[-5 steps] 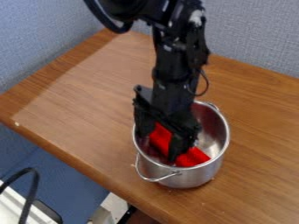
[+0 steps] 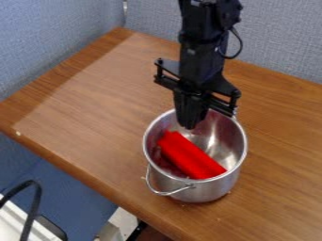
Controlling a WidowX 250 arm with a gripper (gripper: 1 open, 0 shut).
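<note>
A red cylindrical object [image 2: 189, 155] lies inside a steel pot [image 2: 220, 186] with a wire handle at its front left, near the right front of the wooden table. My black gripper [image 2: 191, 119] is above the pot's back rim, over the far end of the red object, pointing down. Its fingers look close together, with nothing visible between them.
The wooden table [image 2: 82, 99] is clear to the left and behind. Grey-blue padded walls stand at the back and left. A black cable and pale items lie off the table's front left edge.
My gripper has risen up and back out of the pot, uncovering the red object, which lies in the pot.
</note>
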